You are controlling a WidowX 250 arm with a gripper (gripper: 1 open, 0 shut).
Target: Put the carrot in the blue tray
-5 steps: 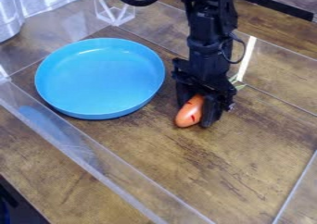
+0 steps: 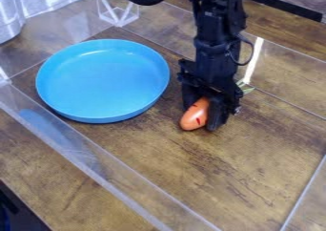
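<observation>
The orange carrot (image 2: 195,115) lies on the wooden table, to the right of the round blue tray (image 2: 102,79) and apart from it. Over the carrot is my black gripper (image 2: 204,103), pointing down, its fingers low around the carrot's far end. That end is covered by the dark fingers. Whether they press on the carrot or stand slightly off it cannot be made out. Bare blue surface is all that shows inside the tray.
Clear plastic walls edge the table at the front left. A clear object (image 2: 116,10) stands at the back left, beyond the tray. Behind the gripper is a pale strip (image 2: 251,60). The wood in front and to the right is bare.
The gripper's fingers have shifted very slightly around the carrot. Carrot and tray stay in the same place.
</observation>
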